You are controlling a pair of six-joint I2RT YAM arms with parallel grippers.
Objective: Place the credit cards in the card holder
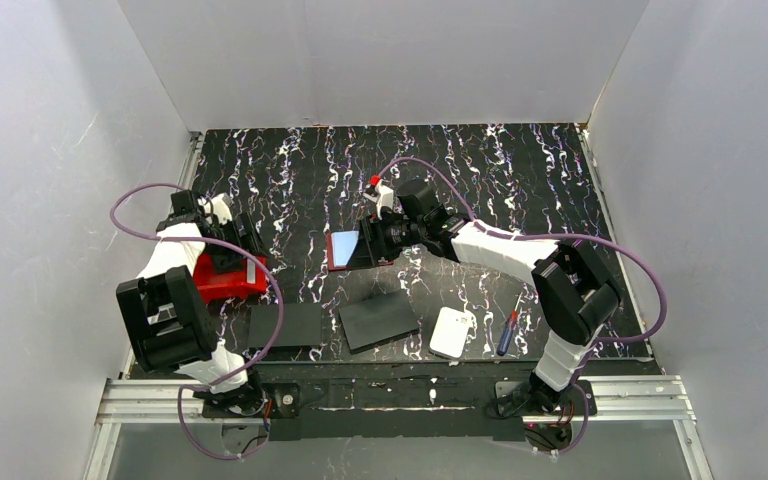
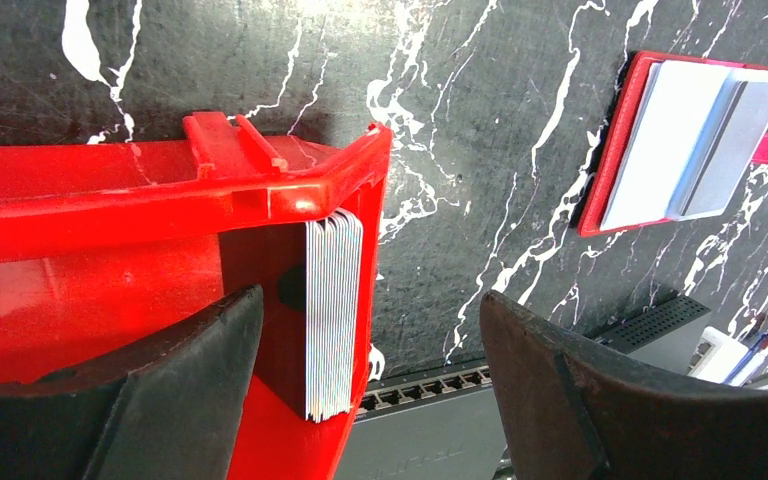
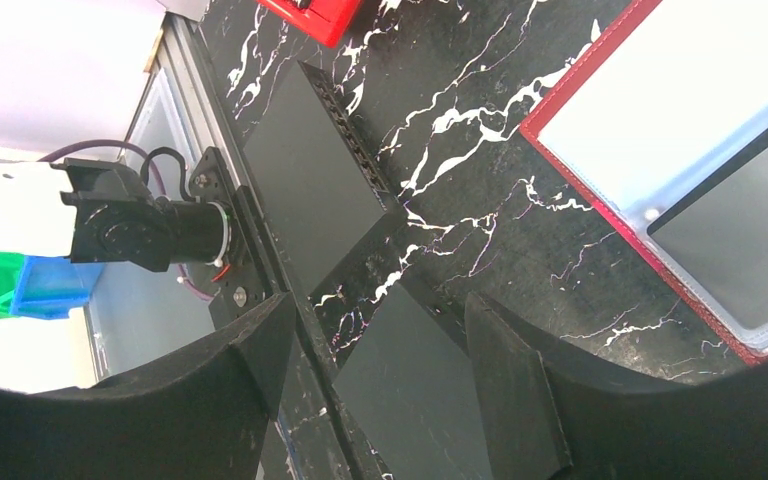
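Note:
A stack of white cards [image 2: 332, 320] stands on edge at the right end of a red tray [image 2: 90, 200]. My left gripper is open over that end, the stack between and beyond its fingertips, apparently not gripped. The red card holder [image 2: 598, 205] with clear sleeves [image 2: 665, 140] lies open to the right in the left wrist view and fills the upper right of the right wrist view. My right gripper hangs open beside and above the holder, nothing seen between its fingers.
Two dark grey network switches [image 1: 285, 325] lie along the front. A white object [image 1: 450, 332] and a screwdriver [image 1: 508, 330] are at front right. The back of the marble table [image 1: 290, 170] is clear.

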